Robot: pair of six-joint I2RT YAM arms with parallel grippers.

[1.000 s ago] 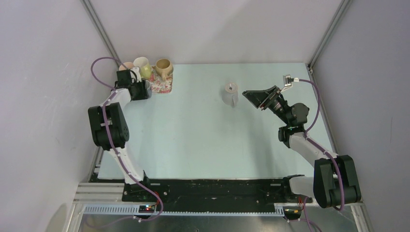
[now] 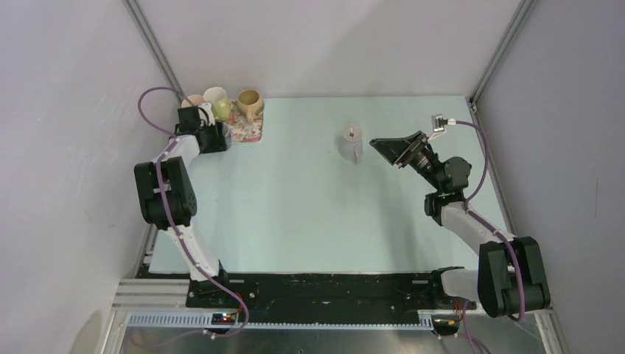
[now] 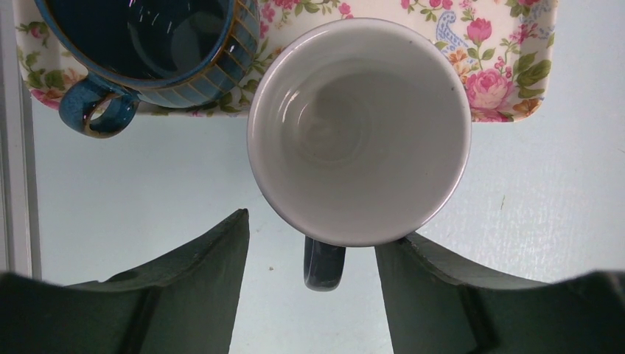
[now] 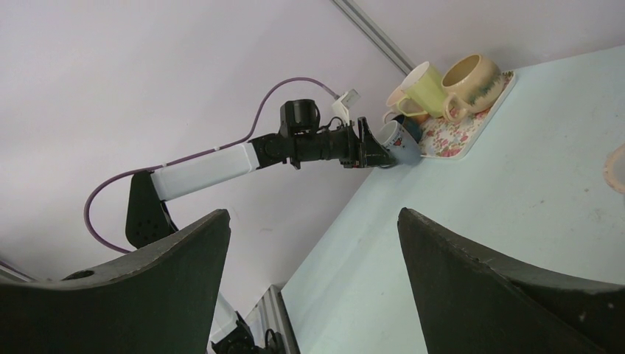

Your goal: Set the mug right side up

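Note:
A white mug [image 3: 354,125] with a dark handle [image 3: 324,265] stands mouth up at the near edge of a floral tray [image 3: 501,81]. My left gripper is at this mug, its fingers parted on either side of the handle. A second pale mug [image 2: 351,140], upside down by its look, stands alone at the table's middle back, its handle toward the front. My right gripper [image 2: 383,147] hangs open to the right of that mug, holding nothing.
Blue [image 3: 162,51], yellow [image 2: 217,99] and tan [image 2: 250,103] mugs crowd the tray at the back left, with a pink one to the left of the yellow one. The front and middle of the table [image 2: 295,214] are clear.

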